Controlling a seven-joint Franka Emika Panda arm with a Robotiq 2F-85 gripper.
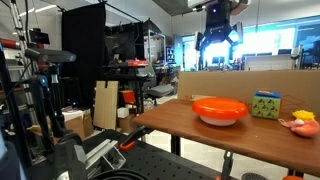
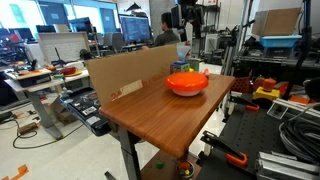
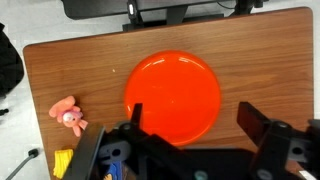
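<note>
A round orange-red lid or shallow dish (image 1: 220, 104) rests on top of a white bowl (image 1: 222, 121) on the wooden table (image 1: 170, 118). From above, the orange disc (image 3: 172, 98) fills the middle of the wrist view. High over the table hangs my gripper (image 1: 219, 42), well clear of the disc. Its dark fingers (image 3: 257, 122) stand wide apart at the bottom of the wrist view, open, with nothing held between them. In exterior view 2 the gripper (image 2: 192, 22) is partly cut off by the top edge.
A blue-green box (image 1: 266, 105) stands behind the bowl, and a pink soft toy (image 3: 69, 115) lies off to one side. Near the toy is a yellow item (image 3: 62, 162). Bare tabletop (image 2: 150, 112) spreads in front of the bowl.
</note>
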